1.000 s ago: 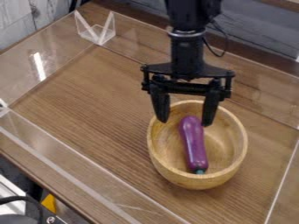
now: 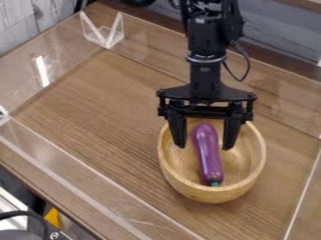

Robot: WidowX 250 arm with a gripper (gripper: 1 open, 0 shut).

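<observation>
A yellow bowl (image 2: 251, 173) stands on the wooden table, holding a long purple object (image 2: 207, 159) with a teal tip at its near end. The black gripper (image 2: 204, 133) hangs over the far part of the bowl, open, its fingers either side of the purple object's upper end; whether they touch it cannot be told.
Bare wooden table (image 2: 88, 131) fills the left and the right front. A clear plastic piece (image 2: 105, 30) stands at the back left. A pale wall runs along the back right. A dark cable (image 2: 25, 216) lies at the bottom left.
The gripper has shifted slightly and its fingers have come down around the purple object's upper end. The bowl and purple object appear unmoved.
</observation>
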